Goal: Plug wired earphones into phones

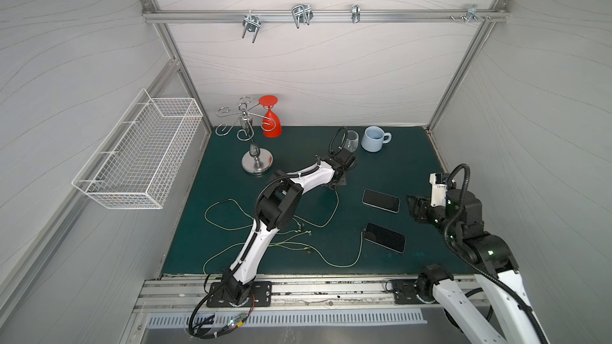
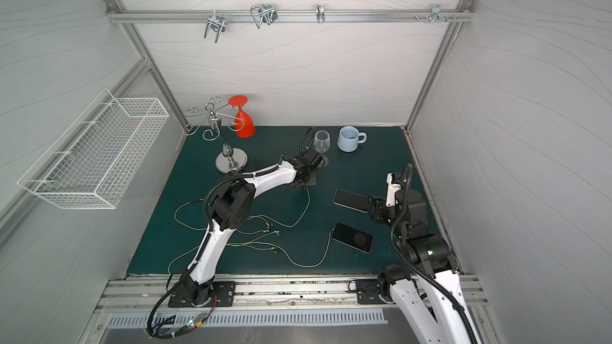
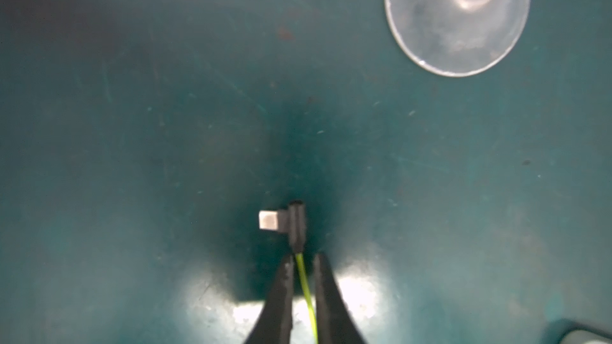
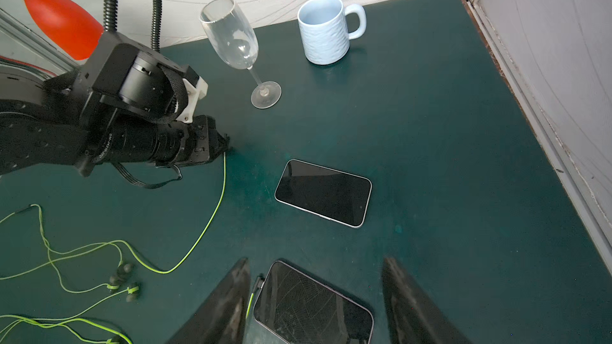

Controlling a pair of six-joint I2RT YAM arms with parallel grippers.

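In the left wrist view, a black right-angle plug (image 3: 296, 226) with a pale metal tip lies on the table, its yellow-green cable (image 3: 307, 293) running between the two fingers of my left gripper. Those fingers are narrowly open, with a gap visible around the cable. The upper phone (image 4: 323, 192) lies face up, with no plug at its ends. At the left end of the lower phone (image 4: 312, 309) sits another earphone's black plug (image 4: 258, 282). My right gripper is open and empty, above and to the right of the phones.
A clear wine glass (image 4: 264, 95) stands just beyond my left gripper, beside a blue mug (image 1: 373, 139). Tangled earphone cables (image 4: 89, 251) spread over the table's left front. A metal stand (image 1: 257, 161) and red goblet (image 1: 272, 124) occupy the back left. The right side is mostly clear.
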